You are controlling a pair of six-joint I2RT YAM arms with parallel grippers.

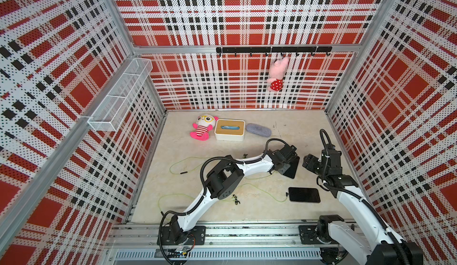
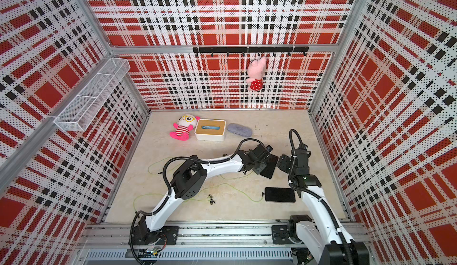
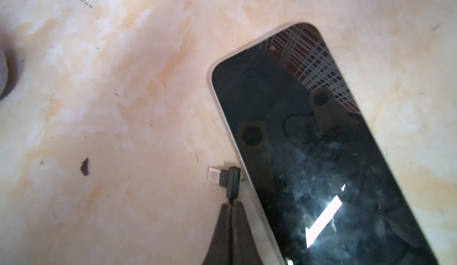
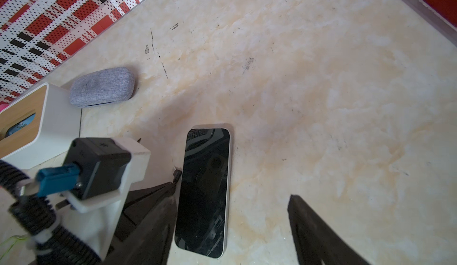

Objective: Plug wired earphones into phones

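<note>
In the left wrist view my left gripper is shut on the cable end of a black right-angle plug [image 3: 232,181]. Its metal tip points left, away from the black phone [image 3: 304,136], whose long edge lies close beside the plug. My right gripper stands open above the table; the same phone [image 4: 203,188] lies beyond its left finger, with nothing held. A second phone [image 1: 304,195] lies nearer the front, and a plug [image 1: 287,194] on a green cable sits at its left end; whether it is inserted cannot be told. Green earphone cables [image 1: 259,188] spread across the table.
At the back are a pink-and-white doll [image 1: 203,127], a white box [image 1: 230,137] with a wooden-coloured top and a grey case [image 1: 258,130]. Loose earbuds [image 1: 236,200] lie near the front. Table right of the far phone is clear in the right wrist view.
</note>
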